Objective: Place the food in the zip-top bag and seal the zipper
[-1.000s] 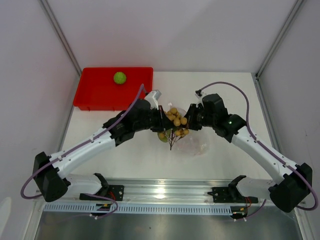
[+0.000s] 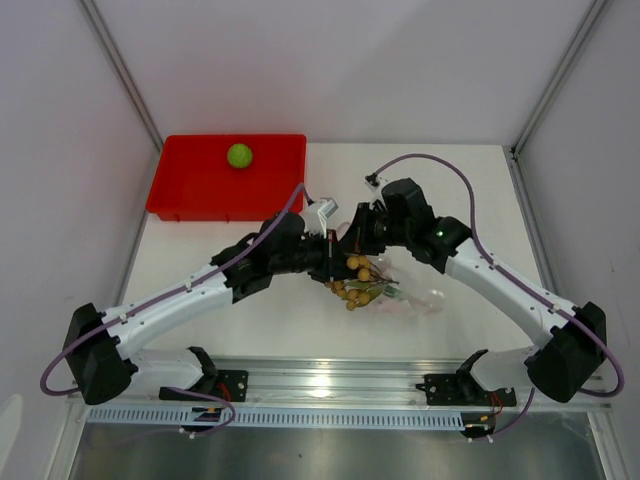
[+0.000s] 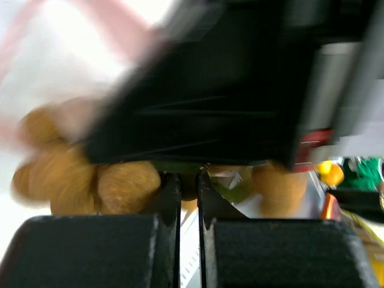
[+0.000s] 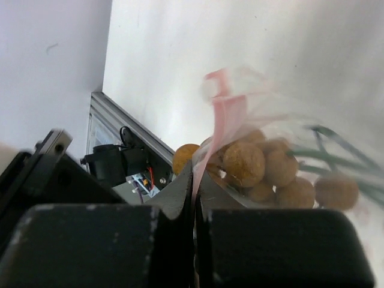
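A clear zip bag (image 2: 410, 290) with pink edges holds round tan produce (image 2: 360, 290) and green stalks, under both grippers at the table's centre. My left gripper is shut amid the produce; what exactly is between its fingers is unclear, perhaps hidden stalks or bag. My right gripper is shut on the pink bag edge (image 4: 225, 117), with the produce just beyond its fingertips. In the top view the two grippers are very close together.
A red bin (image 2: 200, 175) with a green round item (image 2: 239, 155) stands at the back left. The table (image 2: 470, 190) is clear at the back right and front left. Walls bound both sides.
Since about a second ago both grippers have shifted; the right has moved left toward the left gripper, and the produce is now further toward the front, under them.
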